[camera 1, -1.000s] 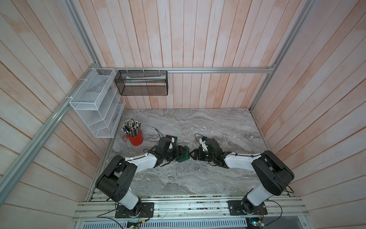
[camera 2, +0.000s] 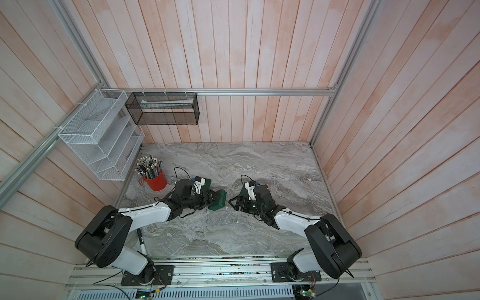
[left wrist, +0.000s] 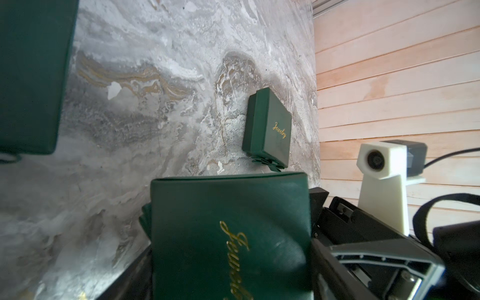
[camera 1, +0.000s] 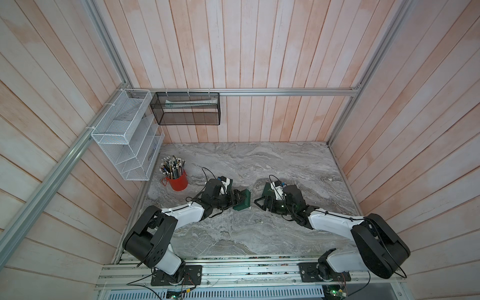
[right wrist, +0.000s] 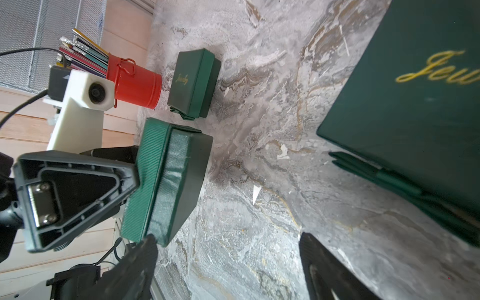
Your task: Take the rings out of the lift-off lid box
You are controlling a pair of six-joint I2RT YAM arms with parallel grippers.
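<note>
A green jewelry box (left wrist: 231,240) with gold lettering fills the bottom of the left wrist view, between the fingers of my left gripper (camera 1: 235,198); its side shows in the right wrist view (right wrist: 180,175). A second green box (left wrist: 267,127) lies on the marble to the right in the left wrist view. Another (right wrist: 192,82) lies near the red bucket. My right gripper (camera 1: 261,202) stands open, fingers empty, right of the held box and beside a large-looking green box (right wrist: 410,115). I see no rings.
A red bucket (camera 1: 178,182) of pens stands at the left. White mesh shelves (camera 1: 122,145) and a black wire basket (camera 1: 185,117) hang on the walls. The marble surface (camera 1: 260,160) is clear at the back.
My right arm has shifted rightward, away from the held box. My left gripper and its box moved only a little.
</note>
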